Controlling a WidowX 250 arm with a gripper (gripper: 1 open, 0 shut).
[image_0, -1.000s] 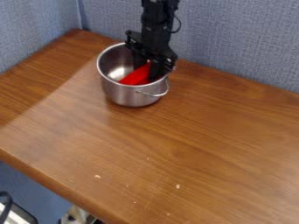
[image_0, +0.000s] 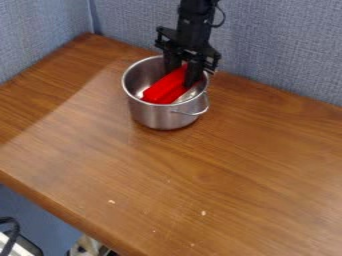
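A steel pot (image_0: 150, 113) with a wire handle stands on the wooden table (image_0: 227, 185) near the back. Inside it lies a long red object (image_0: 163, 88), tilted from lower left to upper right. My black gripper (image_0: 187, 64) reaches down into the pot's back right, at the upper end of the red object. It appears shut on that end, though the fingertips are mostly hidden.
A padded grey-blue wall runs behind and left of the table. The table's right half and front are clear. Beyond the front left edge, some cables and equipment show at the bottom corner.
My gripper has shifted a little to the right and up. More of the red object now shows, and the pot sits slightly further right.
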